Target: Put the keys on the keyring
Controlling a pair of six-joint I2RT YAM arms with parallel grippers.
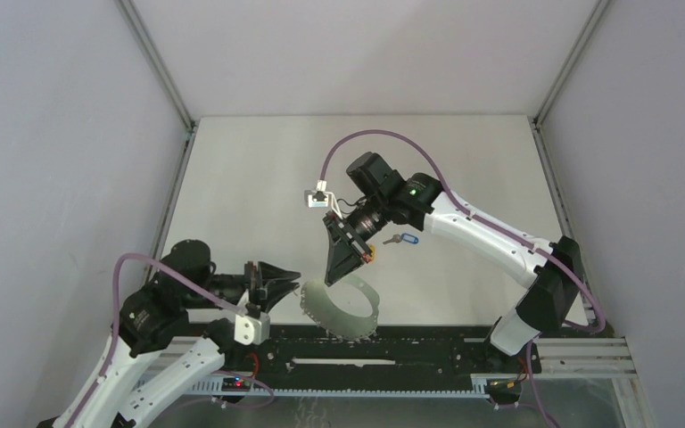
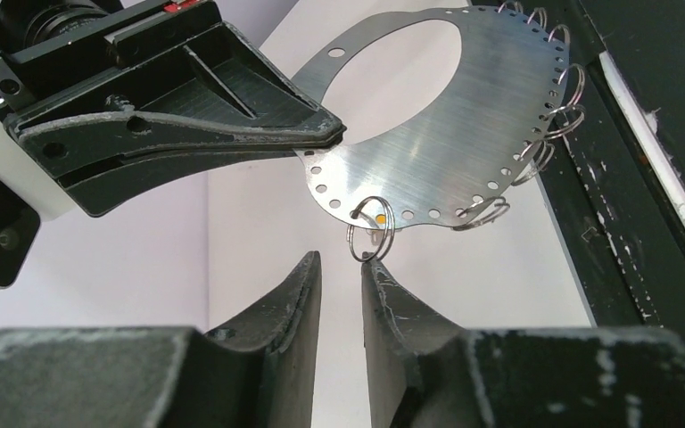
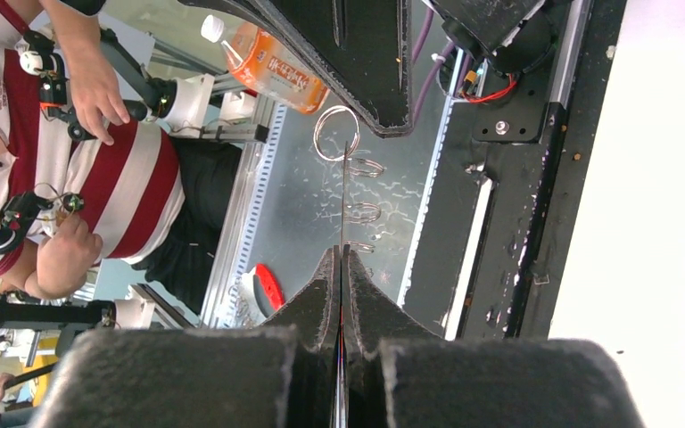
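The keyring is a flat metal plate [image 2: 499,98] with a large oval opening, holes along its rim and several wire rings. My right gripper [image 1: 329,283] is shut on the plate's thin edge; edge-on, the plate shows rising from between its tips in the right wrist view. Over on the left, my left gripper stands open, its fingertips just below one wire ring [image 2: 387,234]. That ring hangs by the right-hand finger [image 2: 383,303]; whether they touch I cannot tell. A key with a blue tag [image 1: 409,239] lies on the table, and an orange item [image 1: 372,253] is partly hidden by the right arm.
The white table [image 1: 250,178] is mostly clear. Along its front runs a dark rail [image 1: 428,352]. Beyond it, a person, an orange bottle [image 3: 272,67] and a red-handled tool [image 3: 268,286] appear in the right wrist view.
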